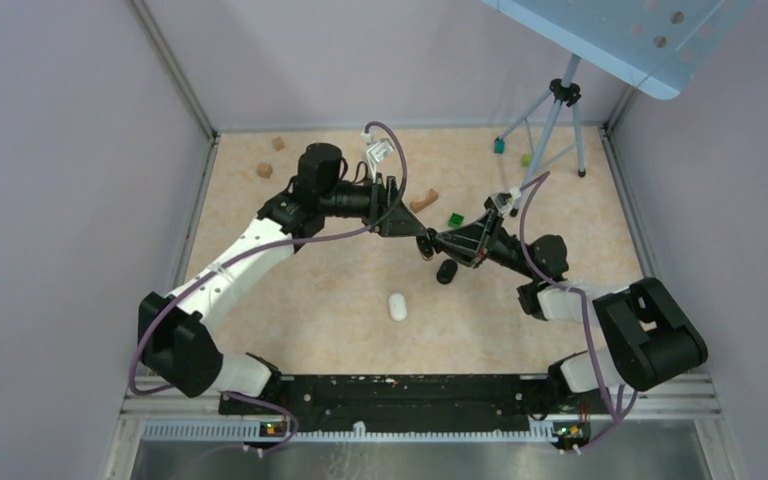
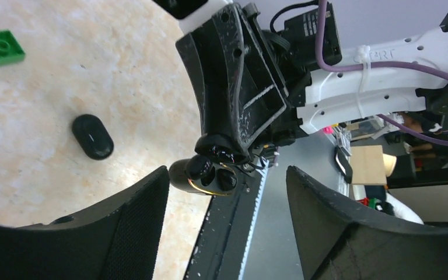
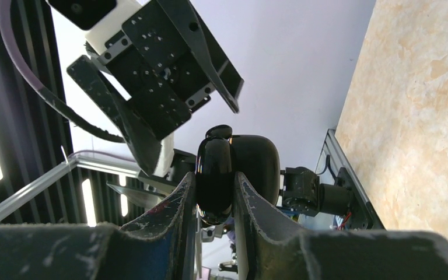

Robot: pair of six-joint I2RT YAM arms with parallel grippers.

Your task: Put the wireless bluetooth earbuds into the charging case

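Observation:
A black charging case (image 3: pixel 255 169) is pinched in my right gripper, a dark glossy piece at its front between the fingertips. In the left wrist view the case (image 2: pixel 184 175) shows open, with dark rounded pieces at its top, below the right gripper's body; which are earbuds I cannot tell. My left gripper is open, its fingers spread either side of the case and apart from it. A black oval object (image 2: pixel 92 136) and a white oval object (image 1: pixel 397 307) lie on the table.
A green block (image 2: pixel 1 48), wooden blocks (image 1: pixel 264 170) and a pale blue tripod (image 1: pixel 560 115) stand toward the back of the table (image 1: pixel 320 330). The front middle is mostly clear.

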